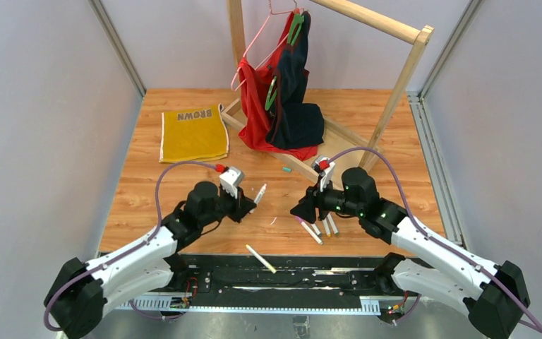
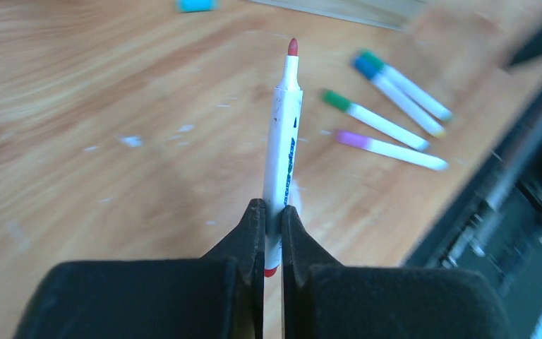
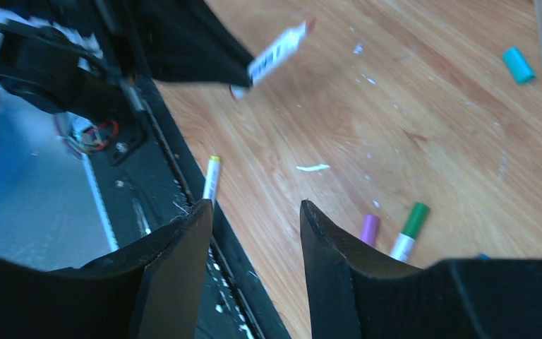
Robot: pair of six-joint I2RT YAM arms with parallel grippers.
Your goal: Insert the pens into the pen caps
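Observation:
Held upright in the left wrist view is a white pen (image 2: 286, 141) with a bare red tip and a red end, and my left gripper is shut on its lower part. Seen from above, my left gripper (image 1: 253, 205) stands left of the table's middle. My right gripper is open with nothing between its fingers, above the table near the capped pens. Those include a purple-capped pen (image 2: 392, 151), a green-capped pen (image 2: 377, 121) and others beside them. A loose teal cap (image 3: 517, 65) lies by the wooden frame.
A yellowish-ended pen (image 1: 260, 258) lies across the front table edge. At the back stands a wooden rack (image 1: 395, 85) with a red cloth (image 1: 257, 116) and a dark garment (image 1: 296, 106). A yellow towel (image 1: 194, 138) lies back left. The left table area is clear except for the yellow towel.

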